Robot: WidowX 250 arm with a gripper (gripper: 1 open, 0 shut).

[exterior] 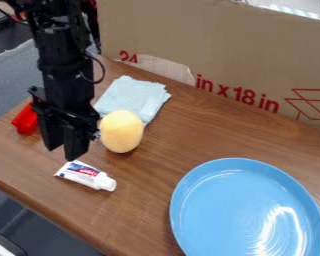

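Note:
My black gripper point(72, 150) hangs just above and behind a white toothpaste tube point(85, 176) with red and blue print, which lies on the wooden table. Whether the fingers are open or shut is hard to make out; nothing shows held. Right beside the gripper sits a pale yellow rounded object point(123, 133). A blue plate point(240, 210) lies at the right front.
A folded light blue cloth point(133, 95) lies behind the yellow object, and a red object point(25, 119) is left of the arm. A cardboard panel point(230, 50) borders the back. The table between cloth and plate is clear.

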